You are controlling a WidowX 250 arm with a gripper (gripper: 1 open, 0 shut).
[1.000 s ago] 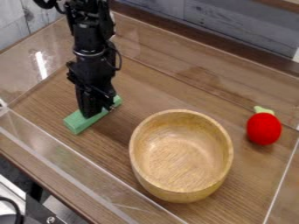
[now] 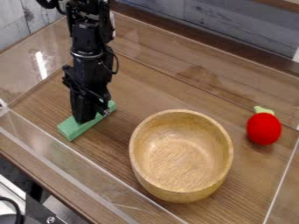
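My black gripper point(image 2: 89, 112) hangs low over a flat green block point(image 2: 77, 126) at the left of the table, its tip at or just above the block's upper right part, partly covering it. The fingers look closed, though the dark tip is hard to make out; I cannot tell whether it touches the block.
A large tan bowl point(image 2: 181, 121) stands at the lower middle right. A red tomato-like object point(image 2: 264, 129) with a pale green top sits at the right. The wooden table point(image 2: 193, 61) is clear across the back middle.
My gripper has shifted slightly to the left. The green block appears to have moved a little down and left; the bowl and red object are unchanged.
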